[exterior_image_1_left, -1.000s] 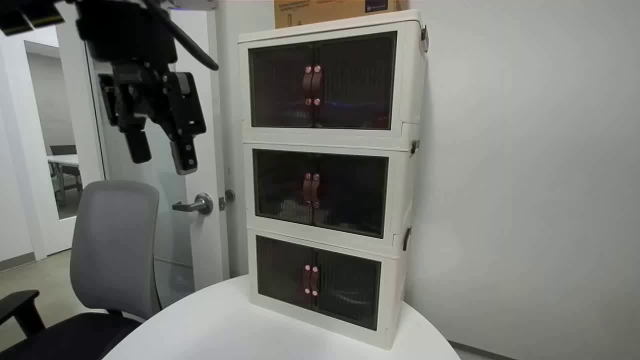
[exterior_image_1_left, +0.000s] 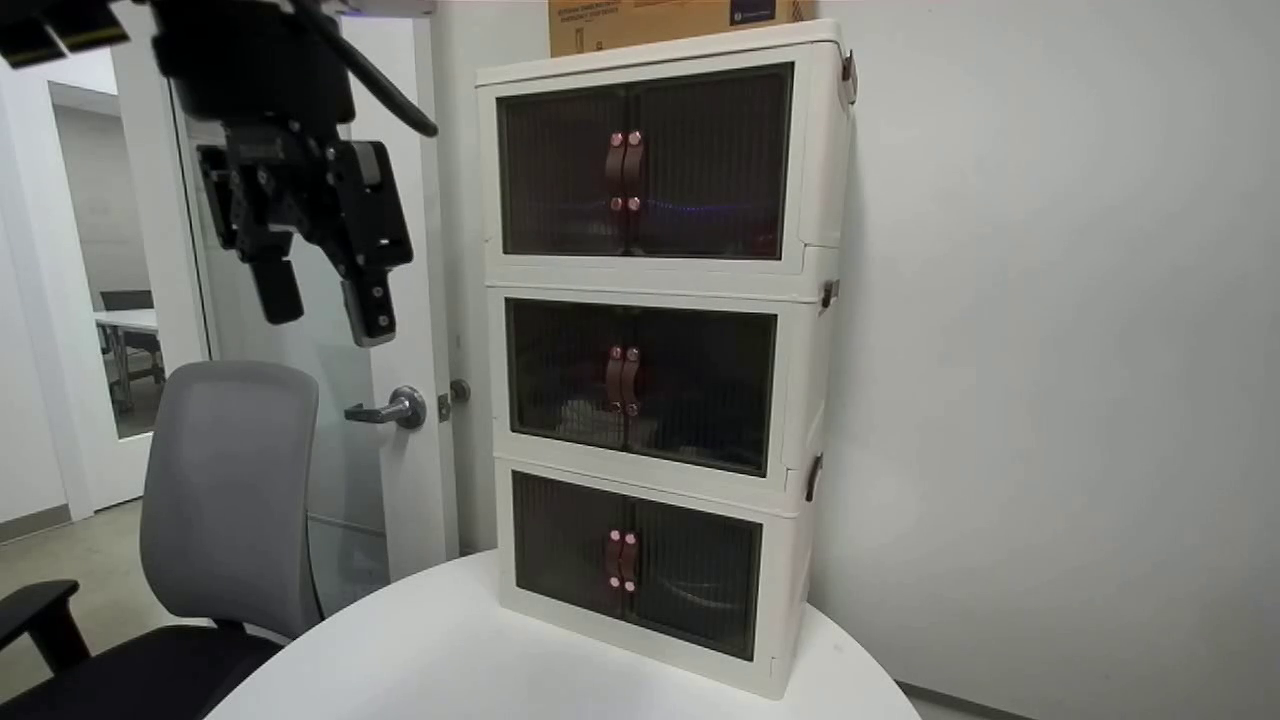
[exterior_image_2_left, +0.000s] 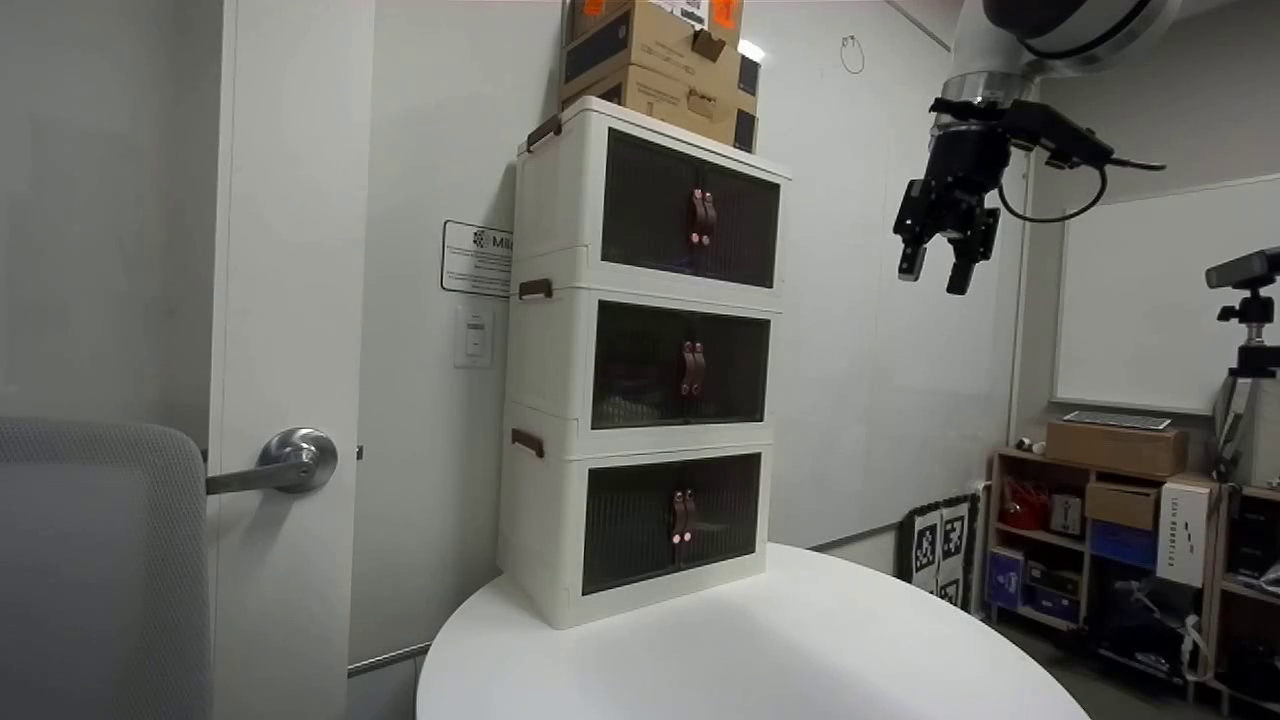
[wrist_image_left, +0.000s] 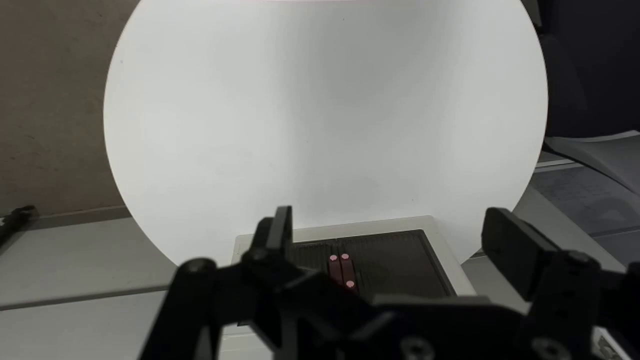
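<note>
Three white cabinets with dark ribbed double doors stand stacked on a round white table (exterior_image_2_left: 864, 654). The top cabinet (exterior_image_1_left: 666, 268), the middle one (exterior_image_1_left: 654, 466) and the bottom one (exterior_image_1_left: 636, 630) all have their doors closed. Each pair of doors carries two brown strap handles (exterior_image_1_left: 623, 560) side by side at the centre seam. High above the table, apart from the stack, hangs my gripper (exterior_image_2_left: 936, 276), open and empty, its fingers pointing down. From the wrist view, the gripper's spread fingers frame part of a cabinet door and its handles (wrist_image_left: 342, 273).
Cardboard boxes (exterior_image_2_left: 672, 72) sit on top of the stack. A grey chair (exterior_image_1_left: 234, 492) stands beside the table, near a door with a lever handle (exterior_image_1_left: 390, 410). A wall rises behind the cabinets. The tabletop in front is bare.
</note>
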